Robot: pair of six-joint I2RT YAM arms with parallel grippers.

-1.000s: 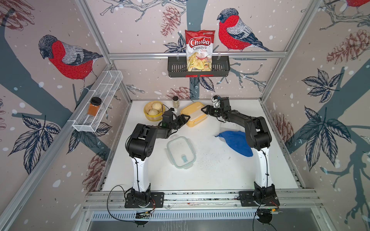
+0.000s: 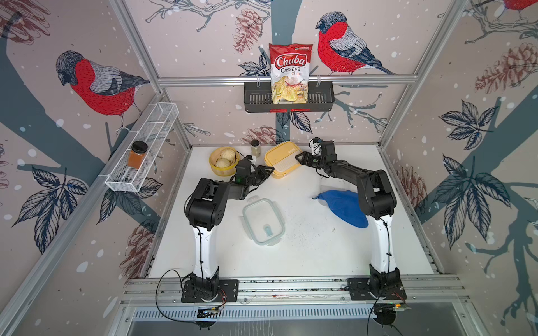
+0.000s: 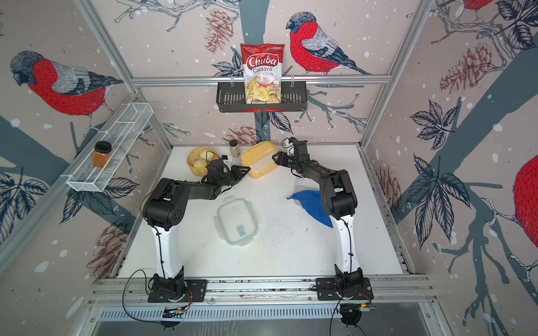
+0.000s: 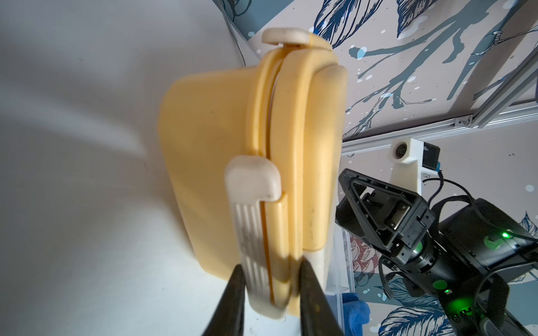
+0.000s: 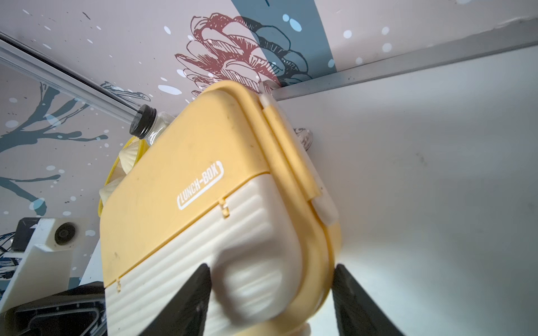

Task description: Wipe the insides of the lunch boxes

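Observation:
A yellow lunch box (image 2: 282,159) with its lid on stands at the back middle of the table. My right gripper is shut on its right end, one finger on the ribbed lid. At the opposite end, the fingers of my left gripper are part open around the white side latch (image 4: 252,224); whether they press on it cannot be made out. A clear lunch box (image 2: 263,221) with a pale green rim lies in front of the left arm, a small bluish patch showing at its near end. The blue cloth (image 2: 344,207) is spread at the right, partly beneath the right arm.
A yellow bowl (image 2: 213,164) of pale round items is just behind the left gripper, with a dark-capped jar (image 2: 255,147) to its right. Dark specks (image 2: 334,228) dot the table left of the cloth. The front middle is free.
Over the last second the yellow box has shifted slightly back and turned a little. The right gripper has moved slightly with it; the left gripper has moved slightly toward the back too.

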